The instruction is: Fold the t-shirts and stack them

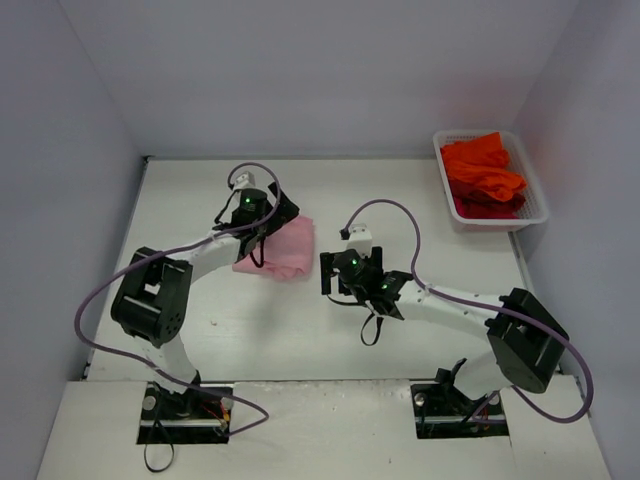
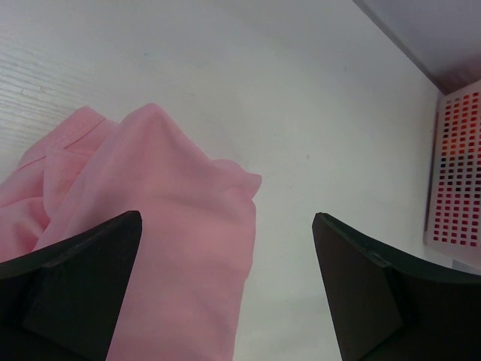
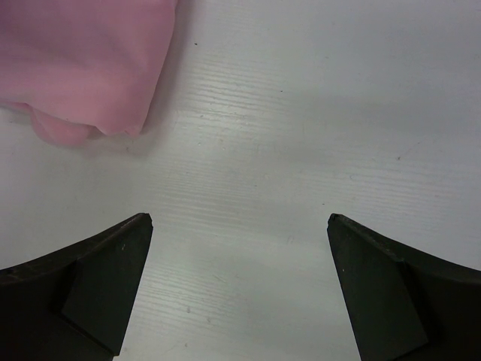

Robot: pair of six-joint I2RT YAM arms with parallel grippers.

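Note:
A pink t-shirt (image 1: 290, 248) lies bunched into a compact shape on the table, left of centre. Over its back edge hovers my left gripper (image 1: 284, 204), which partly covers it from above. In the left wrist view the fingers (image 2: 83, 282) stand wide open, and the pink cloth (image 2: 184, 226) lies below them with a raised fold and a corner pointing right. My right gripper (image 1: 328, 274) is open to the right of the shirt, above bare table. The right wrist view shows the shirt's edge (image 3: 98, 68) at upper left, apart from the fingers (image 3: 90, 289).
A white basket (image 1: 540, 205) stands at the back right corner, holding orange and red shirts (image 1: 485, 178). Walls close in the table at the back and sides. The table (image 1: 270, 335) is clear in front of the pink shirt and at the back centre.

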